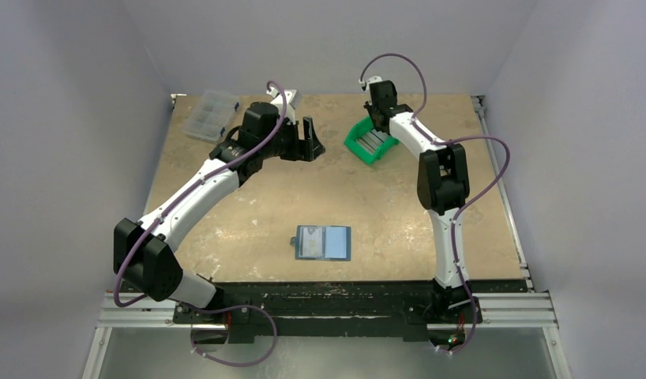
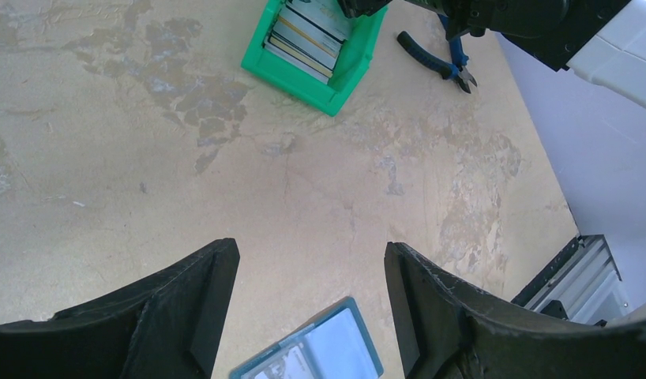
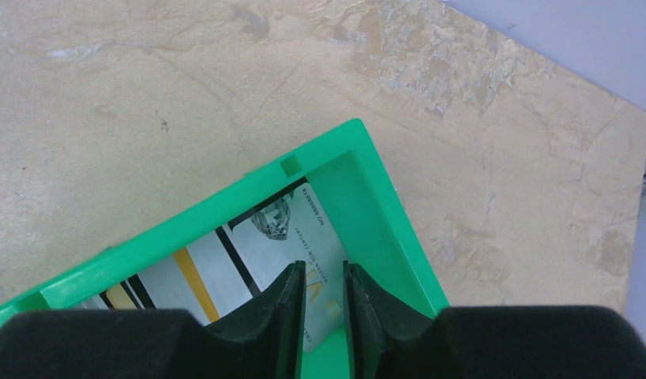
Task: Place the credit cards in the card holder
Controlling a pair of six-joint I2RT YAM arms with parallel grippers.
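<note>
Several white cards (image 3: 292, 229) lie overlapping in a green tray (image 1: 355, 150) at the back of the table. My right gripper is over the tray, its fingertips a little apart above the end card; I see no card clamped between them. A blue-grey card holder (image 1: 336, 242) lies flat and open near the table's front, with clear pockets inside; the left wrist view shows part of this holder (image 2: 339, 343) at its bottom edge. Left of the tray, my left gripper (image 1: 318, 140) stands wide open and empty.
Pliers with dark blue handles (image 2: 426, 57) lie beside the tray, near the right arm. A clear plastic box (image 1: 211, 114) occupies the back left corner. Bare table stretches between the tray and the holder.
</note>
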